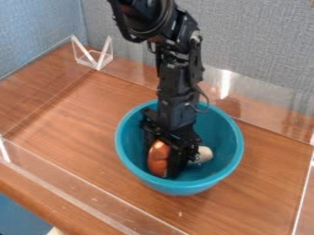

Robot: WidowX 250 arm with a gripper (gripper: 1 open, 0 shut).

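My black gripper (172,147) reaches down into a teal bowl (128,147) in the middle of the wooden table, its fingers closed around an orange object (159,157) low in the bowl; the fingers hide much of it. The pale, whitish end of the held object (203,154) sticks out to the right of the gripper inside the bowl.
The wooden table (73,119) is clear to the left of the bowl. Clear low panels edge it at the back and front. A white angular bracket (92,57) stands at the back left corner, with grey walls behind.
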